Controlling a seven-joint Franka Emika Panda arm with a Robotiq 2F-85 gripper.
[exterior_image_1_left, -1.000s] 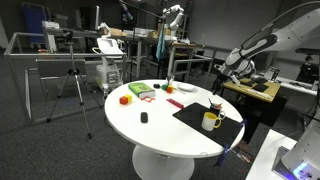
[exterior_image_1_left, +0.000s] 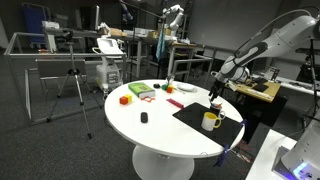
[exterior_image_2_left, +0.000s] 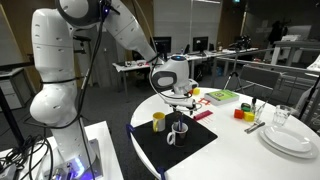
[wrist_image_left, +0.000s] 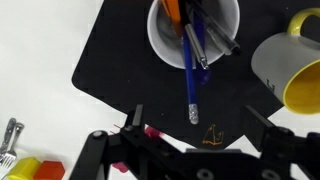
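My gripper is open, its black fingers spread apart with nothing between them. A blue pencil (wrist_image_left: 189, 78) leans out of a white mug (wrist_image_left: 165, 45) in the wrist view, its eraser end pointing toward the gap between the fingers. Several pens (wrist_image_left: 215, 32) and something orange share the mug. The same mug (exterior_image_2_left: 179, 139) stands upright on a black mat (exterior_image_2_left: 203, 137) in exterior view 2, with the gripper (exterior_image_2_left: 182, 108) just above it. Beside it is a yellow mug (exterior_image_2_left: 158, 122), white outside in the wrist view.
Toy blocks (wrist_image_left: 48, 170) and cutlery (wrist_image_left: 10, 137) lie past the mat. A green book (exterior_image_2_left: 225, 97), a red object (exterior_image_2_left: 205, 114) and a white plate (exterior_image_2_left: 288, 140) are elsewhere on the round white table (exterior_image_1_left: 125, 117). Its front left is mostly clear, apart from a small dark object (exterior_image_1_left: 144, 117).
The arm has come slightly down and leftward in exterior view 1, and is just above the pen mug. The mugs have not moved.
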